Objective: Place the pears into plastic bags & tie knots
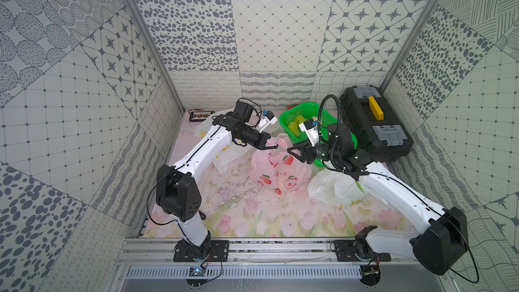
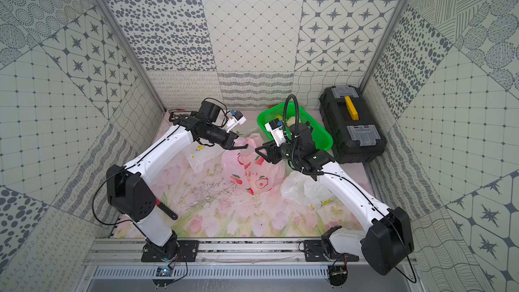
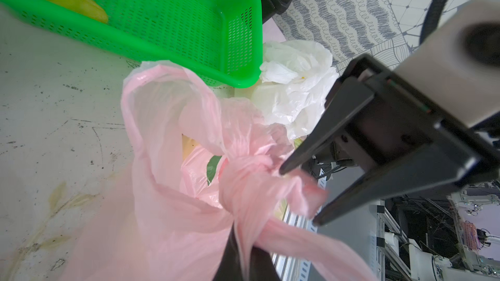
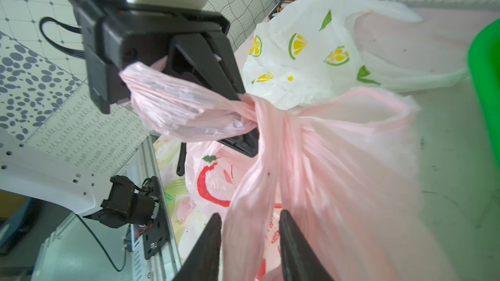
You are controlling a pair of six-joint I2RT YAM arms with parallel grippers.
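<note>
A pink plastic bag (image 1: 279,173) with fruit prints stands mid-table, its twisted top (image 3: 255,177) rising between my grippers. My left gripper (image 1: 273,146) is shut at that top; pink plastic runs over its fingers, and whether any is pinched is hidden. My right gripper (image 1: 292,150) is open just right of it, with loose pink plastic (image 4: 250,229) in front of and between its fingertips in the right wrist view. Pears (image 3: 73,0) lie in the green basket (image 3: 234,72) behind.
White bags lie at left (image 1: 227,156) and right (image 1: 332,189). A black toolbox (image 1: 378,135) fills the back right. The front table strip (image 1: 259,221) is mostly clear.
</note>
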